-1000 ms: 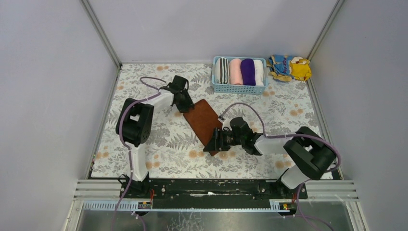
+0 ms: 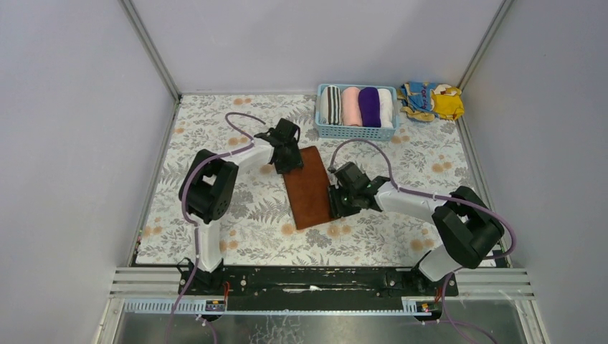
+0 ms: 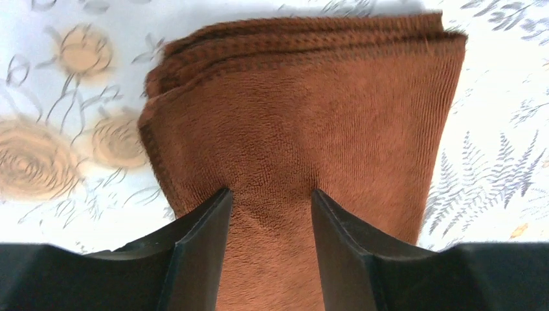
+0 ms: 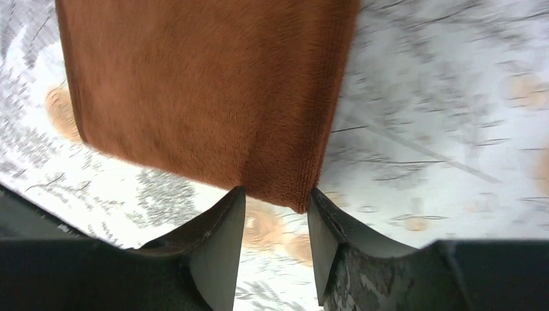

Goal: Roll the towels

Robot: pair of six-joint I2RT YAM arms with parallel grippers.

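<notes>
A brown folded towel (image 2: 307, 190) lies lengthwise on the patterned mat, its layered top edge close in the left wrist view (image 3: 291, 116). My left gripper hangs over that upper end, part open, the towel beneath its fingertips; whether it pinches any cloth doesn't show. My right gripper is open at the towel's lower right corner (image 4: 294, 194), one fingertip against or just beside that corner.
A blue basket (image 2: 355, 132) at the back holds several rolled towels (image 2: 350, 107). A yellow and blue cloth pile (image 2: 430, 100) sits right of it. The mat is clear at left and right of the brown towel.
The brown towel has swung from a diagonal to nearly upright in the top view. My left gripper has moved right.
</notes>
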